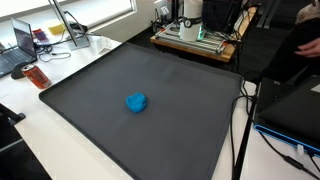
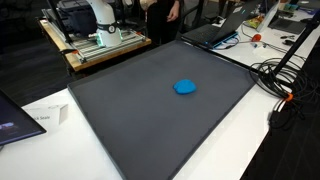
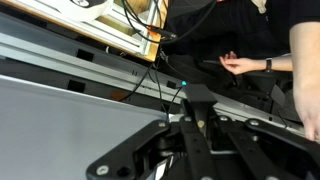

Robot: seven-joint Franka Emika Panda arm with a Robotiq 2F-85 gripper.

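A crumpled bright blue object point(image 1: 136, 102), perhaps cloth, lies on the dark grey table mat point(image 1: 200, 110). In exterior view 2 the same blue object point(image 2: 185, 87) sits toward the mat's far right part. My gripper appears only in the wrist view, where its dark fingertips stand together as one block. Whatever may be between them cannot be made out. The blue object does not appear in the wrist view, so my gripper is away from it.
A person's hand point(image 3: 245, 65) is near the table's edge in the wrist view. Cables point(image 2: 285, 85) run along one side. A red can point(image 1: 36, 76) and a laptop point(image 1: 25, 38) stand at the left in exterior view 1. Most of the mat is bare.
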